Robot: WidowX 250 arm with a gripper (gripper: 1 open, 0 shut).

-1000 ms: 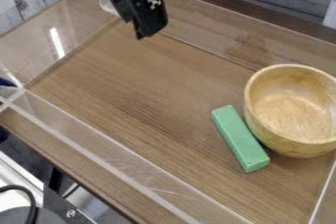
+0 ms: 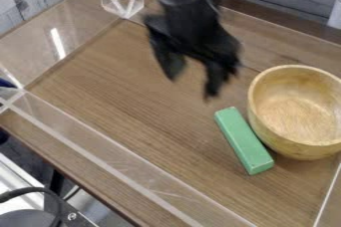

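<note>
My dark gripper (image 2: 194,72) hangs over the middle of the wooden table, blurred, with its fingers pointing down and apart; it is open, and I see nothing clearly between them. To its lower right a green block (image 2: 242,141) lies flat on the table, just left of a round wooden bowl (image 2: 296,113). The gripper is above and left of both.
A clear angular object (image 2: 120,0) stands at the back left. Transparent strips run along the left and front edges. Walls border the back, and a cable lies at the lower left. The table's middle and left are clear.
My gripper has moved down and to the right in the view, from the back left toward the block and bowl, which have stayed in place.
</note>
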